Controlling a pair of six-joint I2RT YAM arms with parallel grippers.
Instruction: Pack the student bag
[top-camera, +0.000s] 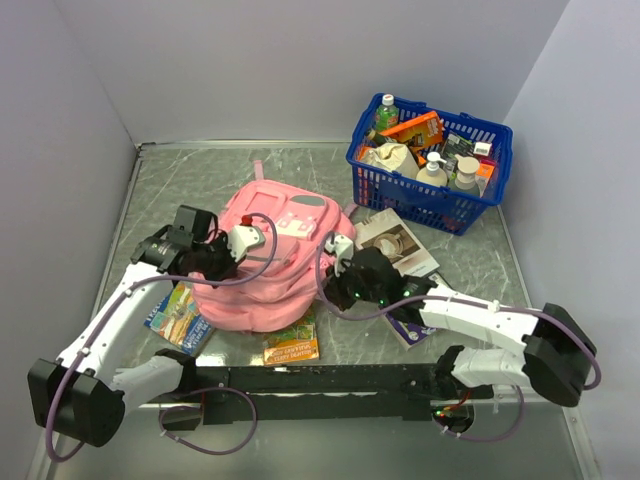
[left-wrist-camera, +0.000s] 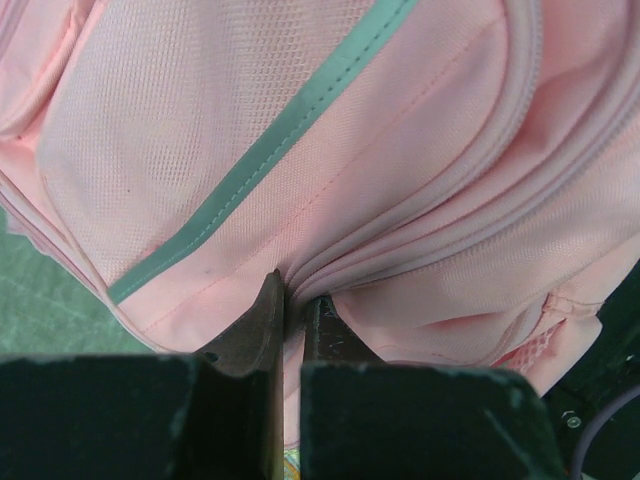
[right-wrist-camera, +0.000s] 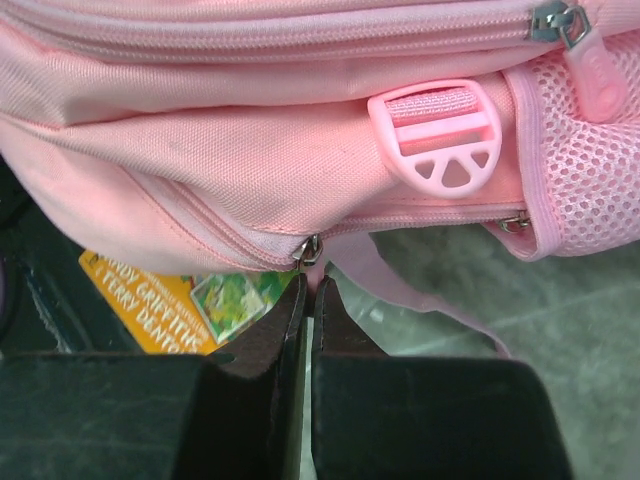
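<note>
The pink bag (top-camera: 285, 262) lies over the middle of the table, between both arms. In the left wrist view my left gripper is shut on a fold of pink fabric along the bag's seam (left-wrist-camera: 400, 255). At the bag's other side, my right gripper is shut on a slim pink zipper pull hanging from a metal slider (right-wrist-camera: 310, 248). That slider sits at the lower end of a zipper along the bag's edge. A pink strap buckle (right-wrist-camera: 437, 137) and a mesh pocket (right-wrist-camera: 590, 150) show above it.
An orange-and-green book (top-camera: 291, 343) and a blue book (top-camera: 180, 318) lie partly under the bag. A book with a cup picture (top-camera: 395, 240) and a purple book (top-camera: 408, 331) lie to the right. A full blue basket (top-camera: 430, 205) stands back right.
</note>
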